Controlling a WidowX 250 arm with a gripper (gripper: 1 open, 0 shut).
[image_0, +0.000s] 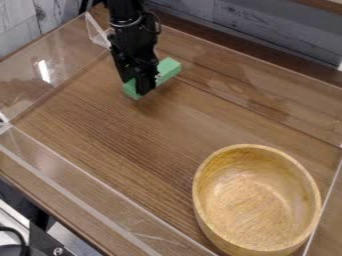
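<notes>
The black gripper (140, 78) hangs over a bright green block (162, 73) lying on the wooden surface in the upper middle of the camera view. Its fingers come down at the block's left part, partly covering it. Whether they are closed on the block is unclear at this size.
A tan oval bowl (257, 198) stands at the lower right. The wooden table (120, 150) is otherwise bare across the middle, left and right, with clear plastic edging along the left and walls at the back.
</notes>
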